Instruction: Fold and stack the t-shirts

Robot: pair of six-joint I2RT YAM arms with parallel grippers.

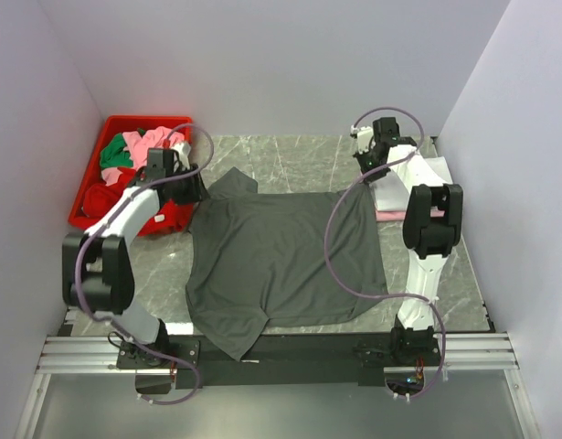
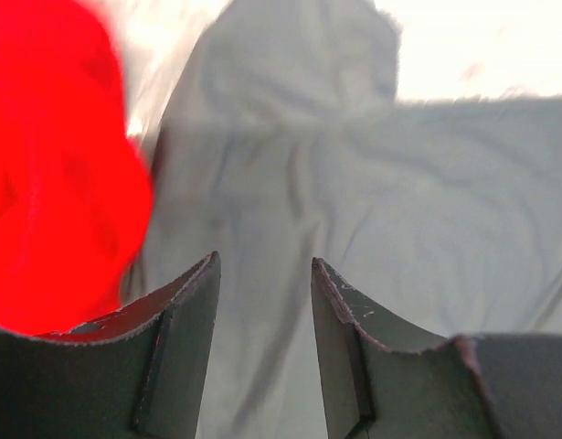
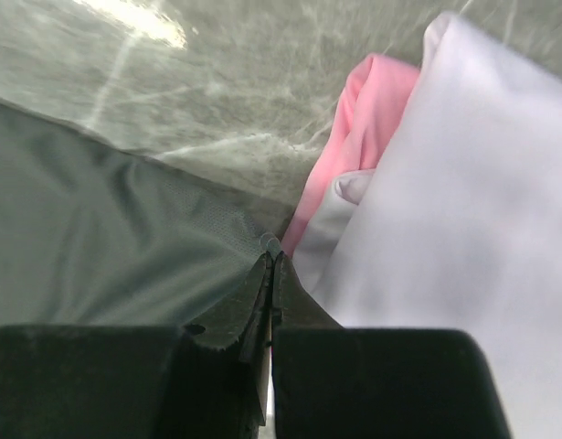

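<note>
A dark grey t-shirt (image 1: pixel 281 261) lies spread across the table, one sleeve over the front edge. My right gripper is shut at its upper right corner, beside folded white shirts (image 3: pixel 472 201) with pink cloth (image 3: pixel 367 110) among them; a small bit of grey fabric shows at its tips. My left gripper is open above the shirt's upper left part, next to the red bin, with its view blurred.
The red bin (image 1: pixel 111 126) holds red, pink and green clothes at left. The marble table (image 1: pixel 290 155) is clear behind the grey shirt. Walls stand on three sides.
</note>
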